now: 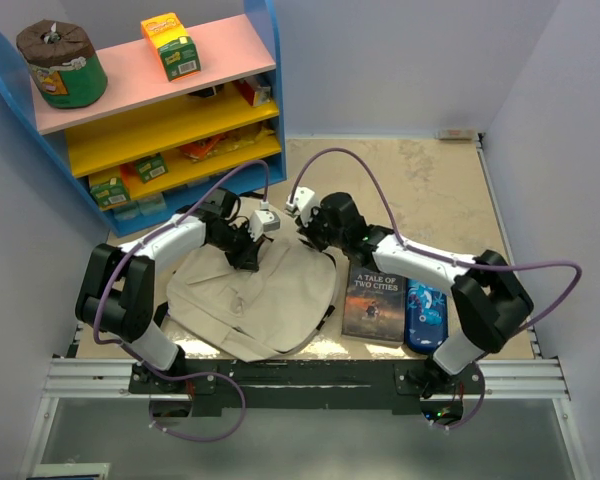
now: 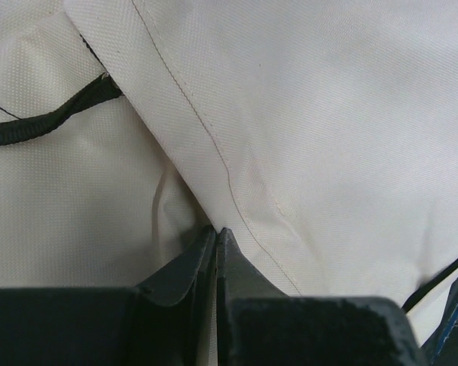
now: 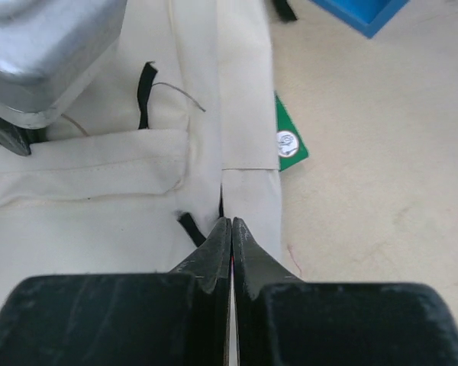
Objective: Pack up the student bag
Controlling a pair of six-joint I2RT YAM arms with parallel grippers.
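The cream fabric bag (image 1: pixel 210 305) lies flat on the table. My left gripper (image 1: pixel 248 262) is shut on its upper middle; in the left wrist view, the fingertips (image 2: pixel 206 252) pinch a stitched fold beside a black strap (image 2: pixel 53 118). My right gripper (image 1: pixel 310 235) is shut at the bag's upper right edge; in the right wrist view nothing clearly shows between its fingers, with black straps and a green card (image 3: pixel 288 141) beneath the fabric's edge. A book, A Tale of Two Cities (image 1: pixel 373 310), and a blue case (image 1: pixel 426 320) lie right of the bag.
A blue shelf unit with pink top (image 1: pixel 120 80) and yellow shelves (image 1: pixel 170 120) holding boxes and packets stands at the back left. The table (image 1: pixel 420 170) is clear at the back right. Grey walls close in the sides and back.
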